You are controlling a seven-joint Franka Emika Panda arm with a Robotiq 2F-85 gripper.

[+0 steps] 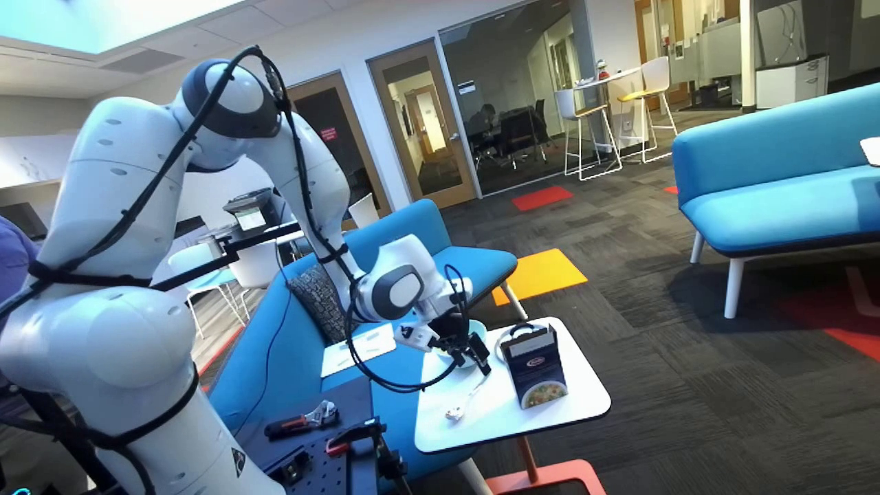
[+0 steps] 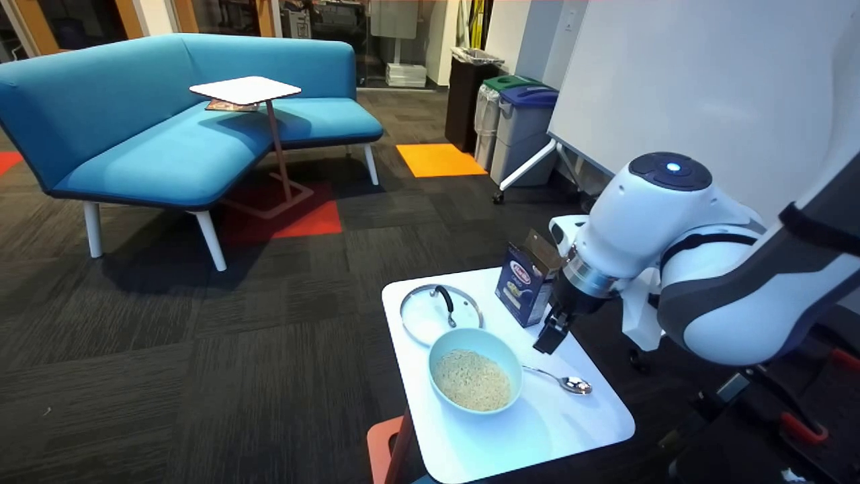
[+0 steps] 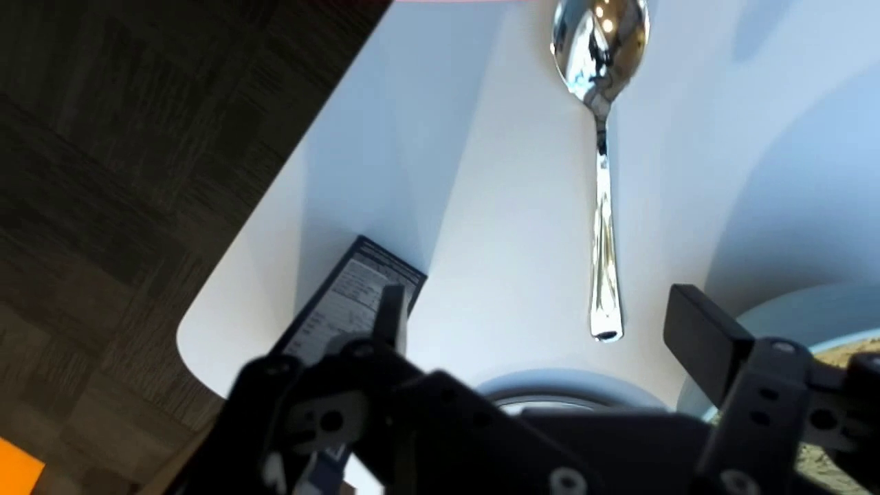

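Note:
On the white table lies a metal spoon (image 3: 604, 239), its bowl end at the top of the wrist view and its handle end toward my gripper. My gripper is open, its two fingers wide apart and nothing held. The handle tip shows between them in that view, nearer the right finger. From the second exterior view, the gripper (image 2: 551, 334) is above the table beside the spoon (image 2: 564, 380), apart from it. A pale blue bowl (image 2: 439, 347) of grainy food stands next to the handle end.
A dark blue pasta box (image 2: 520, 286) stands upright with its top flaps open, close to the gripper. Behind the bowl lies a glass lid (image 2: 419, 316) with a black handle. The table (image 2: 592, 423) has bare room around the spoon's bowl end.

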